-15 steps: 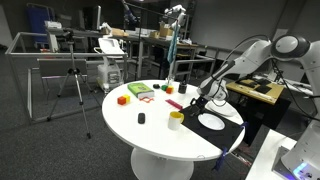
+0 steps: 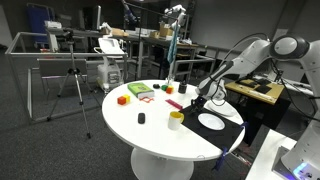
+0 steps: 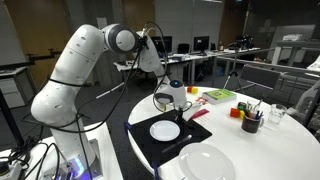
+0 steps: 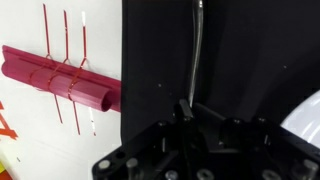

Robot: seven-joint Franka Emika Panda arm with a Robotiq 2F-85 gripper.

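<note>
My gripper is shut on a thin silver utensil (image 4: 198,50), whose slender length runs away from the fingers over the black mat (image 4: 155,60). Which end I hold, and whether the utensil touches the mat, I cannot tell. A white plate (image 4: 306,122) shows at the right edge of the wrist view. From the first exterior side, the gripper (image 2: 194,104) is low over the mat, just behind the plate (image 2: 211,121). In the other exterior view the plate (image 3: 165,130) lies in front of the gripper (image 3: 182,112).
Left of the mat lies a magenta roll (image 4: 60,82) crossed by thin red strands. A yellow cup (image 2: 175,121) stands by the mat's near left side. A larger white dish (image 3: 205,162) sits beside the mat. Small coloured objects occupy the table's back; its left front is mostly clear.
The arm and gripper have shifted only slightly over the mat. The plate and yellow cup look unmoved.
</note>
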